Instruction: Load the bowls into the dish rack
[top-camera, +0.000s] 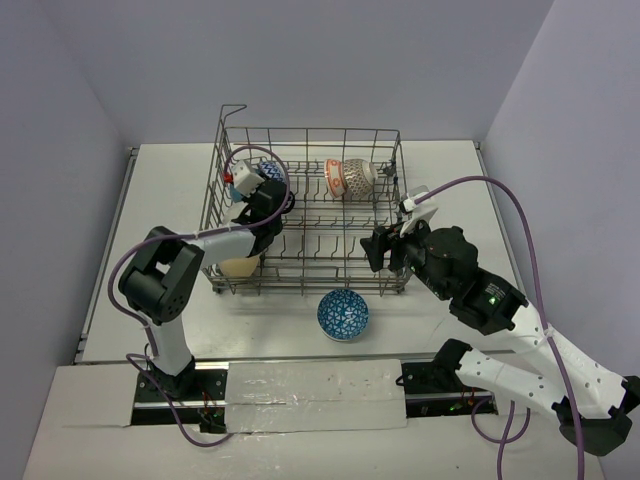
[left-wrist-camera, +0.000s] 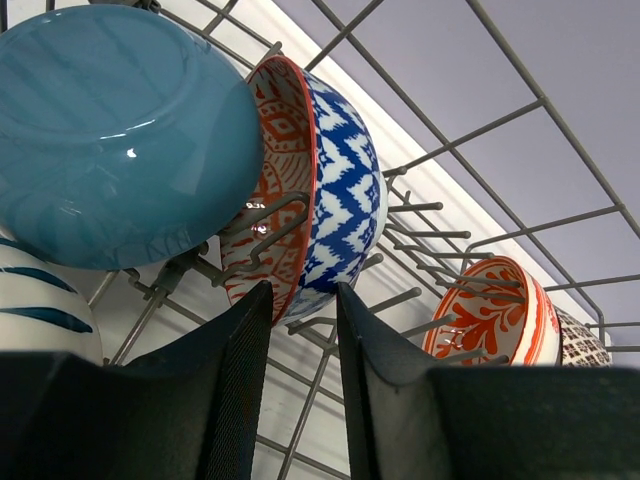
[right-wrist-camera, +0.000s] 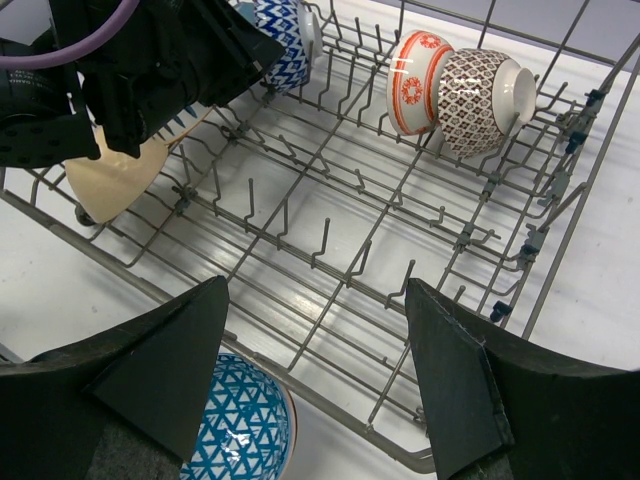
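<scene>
My left gripper is part open at the blue-and-white bowl (left-wrist-camera: 340, 200), which stands on its side among the rack's tines; its fingertips are at the bowl's lower edge, contact unclear. Left of that bowl are a teal bowl (left-wrist-camera: 120, 140) and a striped bowl (left-wrist-camera: 40, 320). An orange-rimmed bowl (right-wrist-camera: 410, 85) and a brown-patterned bowl (right-wrist-camera: 465, 105) stand at the rack's back right. A blue patterned bowl (top-camera: 342, 314) lies on the counter in front of the rack. My right gripper is open and empty, above the rack's front right.
The dish rack (top-camera: 300, 128) has free tines in its middle and front right. A cream bowl (right-wrist-camera: 115, 175) sits at its front left. Bare counter (top-camera: 160, 170) lies either side; walls enclose the back and sides.
</scene>
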